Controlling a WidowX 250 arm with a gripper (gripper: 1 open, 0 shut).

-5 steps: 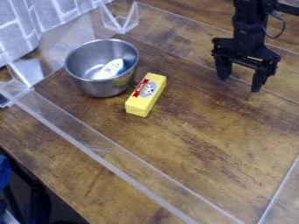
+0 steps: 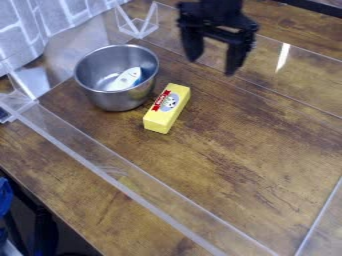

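Note:
My gripper (image 2: 217,40) is a blurred dark shape at the top centre, above and to the right of a steel bowl (image 2: 118,95); whether it is open or shut is unclear. The bowl holds a small white and blue item (image 2: 130,77). A yellow box (image 2: 164,114) with a red and white label lies on the wooden table just right of and in front of the bowl, apart from my gripper.
Clear plastic strips or edges run along the left and right of the wooden table (image 2: 214,175). The middle and right of the table are bare. Crumpled white material (image 2: 34,25) sits at the top left.
My gripper has moved left and up from the right side, toward the bowl, and is now blurred. The bowl and yellow box have not moved.

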